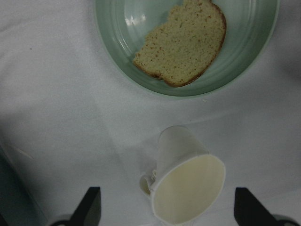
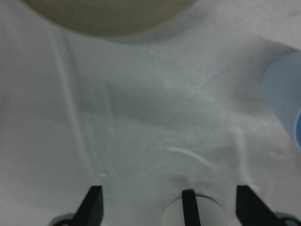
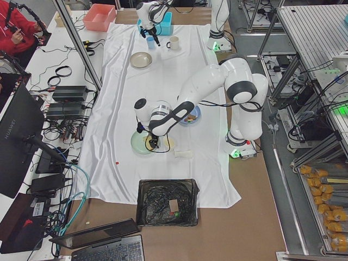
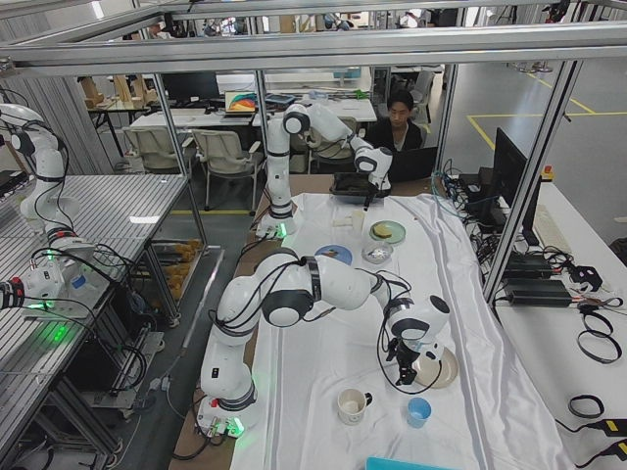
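Observation:
My left gripper is open over a white cup (image 1: pixel 178 146), which lies tilted below the gap between its fingers, beside a green plate (image 1: pixel 113 47) with a slice of bread (image 1: pixel 181 44). In the camera left view that arm is bent down over this plate. My right gripper stands open above the cloth, nothing between its fingers, with a blue cup (image 2: pixel 282 89) at its right and a beige plate (image 2: pixel 108 28) ahead. A mug (image 4: pixel 350 406) stands nearby.
A black lined bin (image 3: pixel 167 217) sits at the cloth's near end. A blue plate (image 3: pixel 192 119), a foil dish (image 4: pixel 377 254) and a white strip (image 3: pixel 183 154) are on the cloth. A teal bin (image 3: pixel 163 24) is at the far end.

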